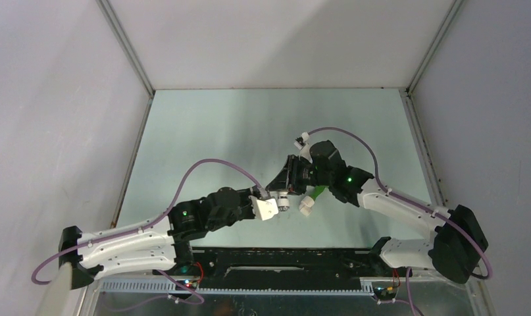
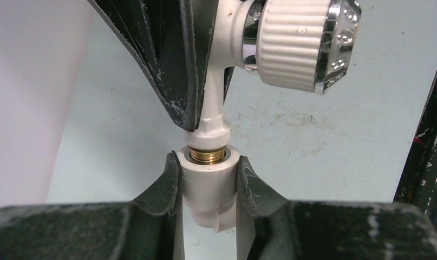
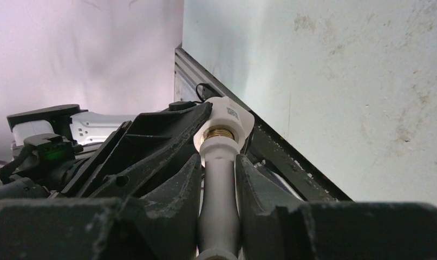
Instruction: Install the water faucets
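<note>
My left gripper is shut on a white pipe fitting (image 2: pixel 208 200), a short sleeve with an open mouth. The white faucet is clasped in my right gripper; its ribbed, chrome-ringed head (image 2: pixel 294 43) juts to one side in the left wrist view. The faucet's brass thread (image 2: pixel 207 155) stands partly in the fitting's mouth, with several turns still showing. In the top view both grippers meet above the table, and the faucet head (image 1: pixel 283 201) hangs just below the right gripper's fingers.
A green and white piece (image 1: pixel 306 206) lies on the table right of the grippers, partly under the right arm. Most of the pale tabletop (image 1: pixel 203 125) is clear. A dark strip (image 1: pixel 282 257) runs along the front edge.
</note>
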